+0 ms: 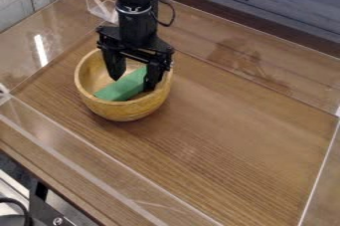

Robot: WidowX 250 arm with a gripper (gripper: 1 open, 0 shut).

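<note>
My black gripper hangs open over a yellow bowl in the upper left of the camera view, its two fingers reaching down to the bowl's left and right inner sides. A green elongated object lies slanted in the bowl, beneath and between the fingers. Whether the fingertips touch it I cannot tell.
The wooden table is clear to the right and in front. A clear plastic item stands at the back left near the corrugated wall. A blue-grey panel lines the back right, and a black cable shows at the lower left corner.
</note>
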